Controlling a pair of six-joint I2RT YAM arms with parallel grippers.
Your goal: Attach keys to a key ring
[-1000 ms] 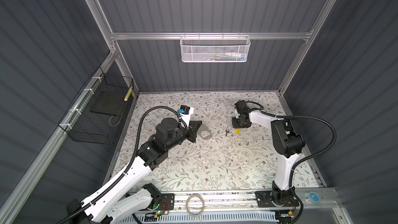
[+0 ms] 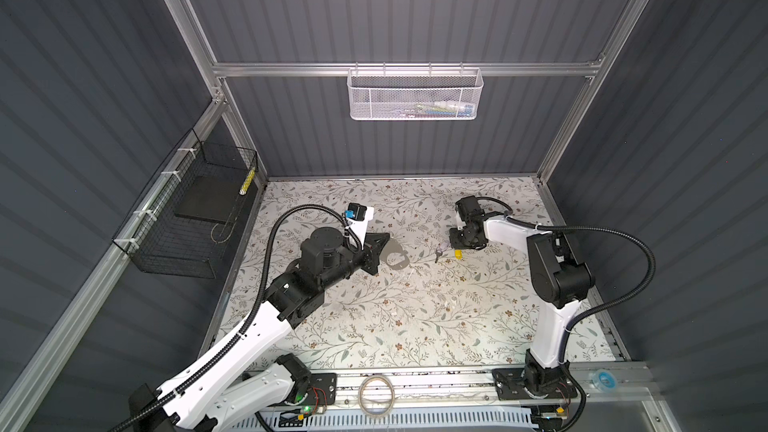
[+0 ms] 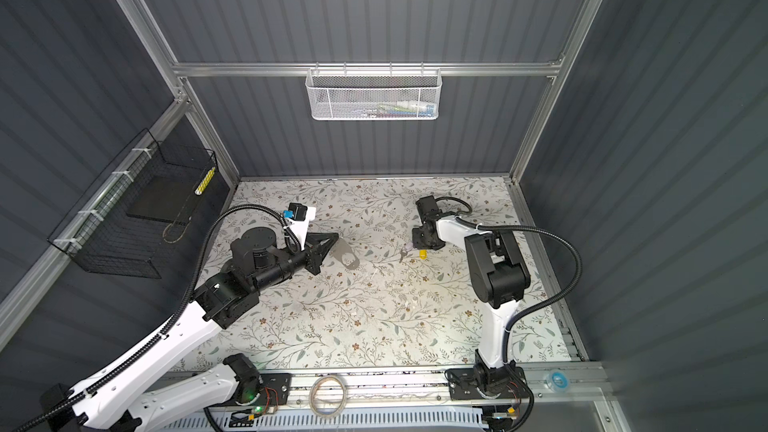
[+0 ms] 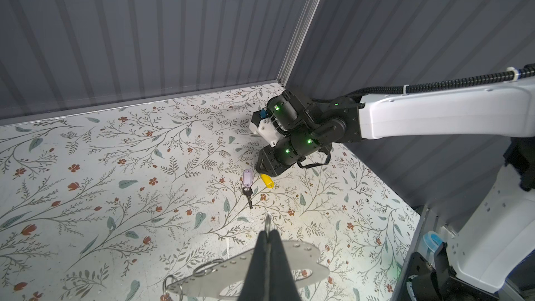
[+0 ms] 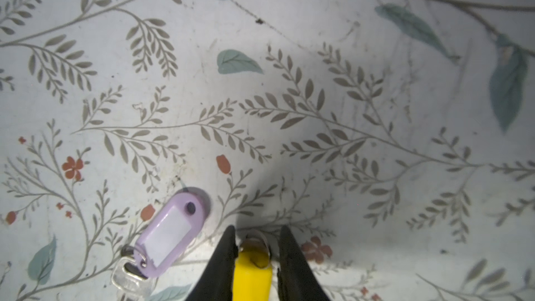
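Observation:
My right gripper is low over the table with its fingers part open, one either side of the metal loop of a yellow key tag [image 5: 252, 276]; whether they touch it is unclear. Beside it lie a purple key tag [image 5: 167, 233] and a dark key [image 4: 248, 195]. My left gripper is shut, holding a grey slotted plate [image 4: 303, 264] with wire loops at its left, in the left wrist view, up above the table; the thin plate is held between its fingers.
A black wire basket [image 2: 172, 248] hangs on the left wall and a white mesh basket [image 2: 414, 96] on the back wall. The table's [image 2: 432, 312] front and back stretches are largely clear.
My right arm has shifted very slightly rightward and down in the top left view. The left arm stays where it was.

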